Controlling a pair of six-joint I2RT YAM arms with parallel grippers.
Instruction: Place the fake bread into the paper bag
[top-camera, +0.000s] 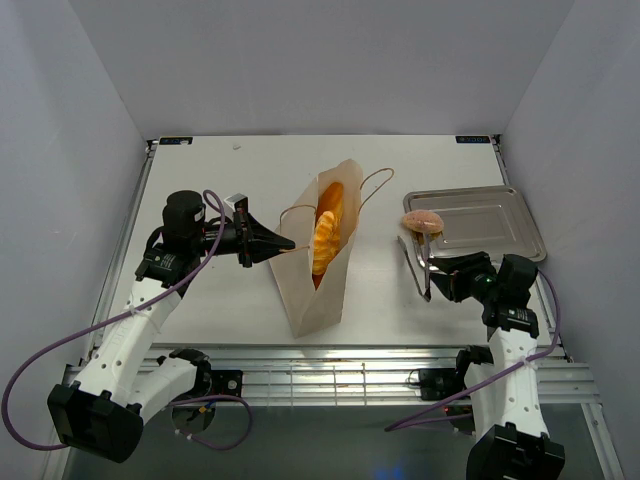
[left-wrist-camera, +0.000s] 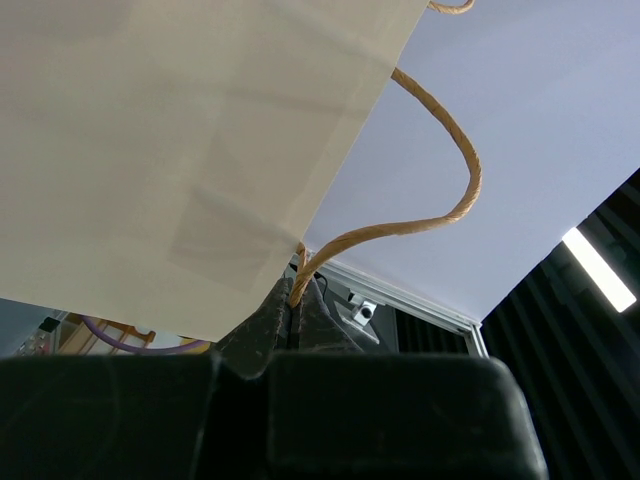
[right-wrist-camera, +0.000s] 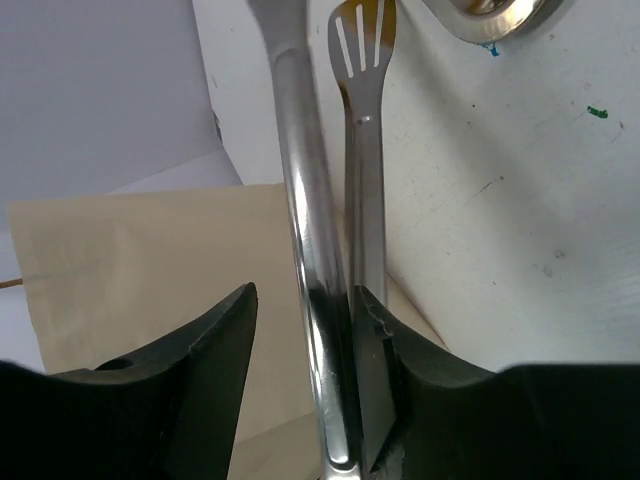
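Note:
The tan paper bag stands open-topped in the middle, with golden fake bread inside. My left gripper is shut on the bag's thin rope handle, at its fingertips. A round brown bun sits at the tray's left edge. Metal tongs with a slotted end lie between the parted fingers of my right gripper; a gap shows beside the left finger. From above, the tongs' arms are spread, one reaching the bun, the other left of it. Whether the tongs touch the bun is unclear.
A silver tray occupies the right of the white table. Between bag and tongs the tabletop is bare. The bag's second handle sticks out to the upper right.

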